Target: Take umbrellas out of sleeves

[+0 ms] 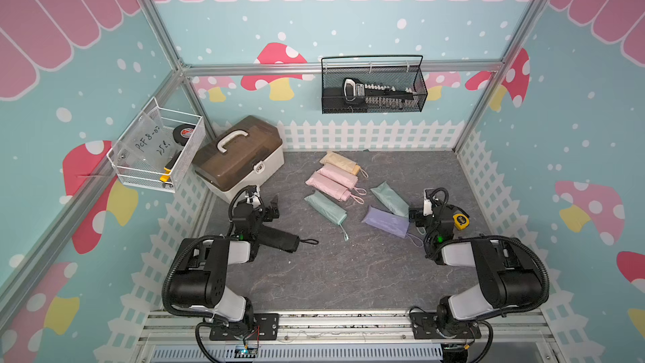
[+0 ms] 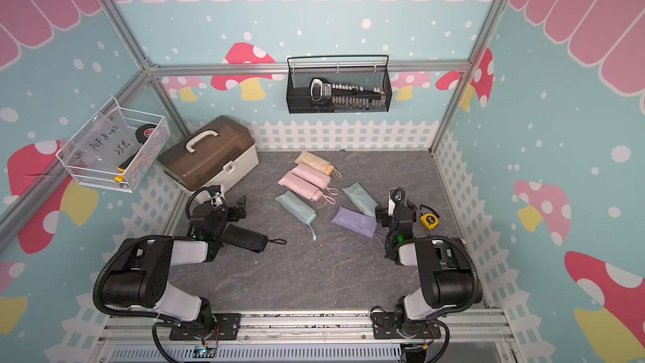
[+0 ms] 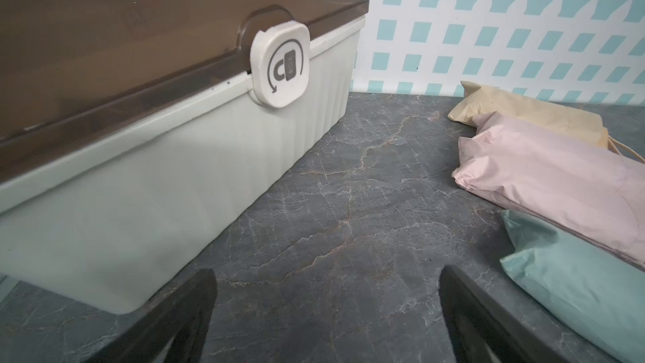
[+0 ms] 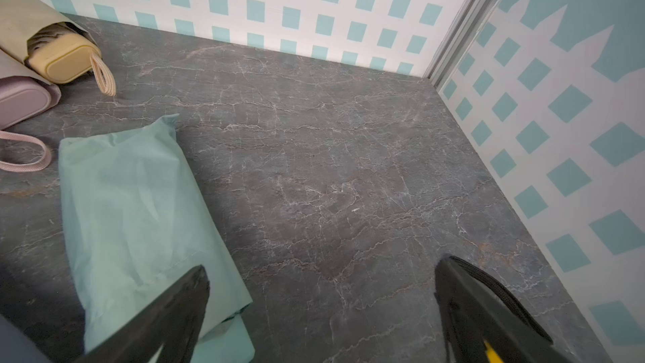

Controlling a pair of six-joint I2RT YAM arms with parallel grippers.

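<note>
Several sleeved umbrellas lie flat on the dark table. At the back are a beige umbrella (image 1: 340, 161) and two pink ones, the upper pink umbrella (image 1: 337, 175) and the lower pink umbrella (image 1: 328, 186). In front of them rests a green umbrella (image 1: 326, 208). A second green umbrella (image 4: 141, 222) and a purple umbrella (image 1: 385, 222) lie just left of my right gripper, which stands open and empty. A black umbrella (image 1: 278, 238) sits beside my left gripper, also open with bare table between its fingers.
A brown-lidded toolbox (image 1: 238, 151) stands behind the left gripper, close to it. A yellow tape measure (image 2: 429, 220) lies right of the right gripper. Wire baskets hang on the walls, a white basket (image 1: 158, 148) and a black basket (image 1: 373, 87). The front middle of the table is clear.
</note>
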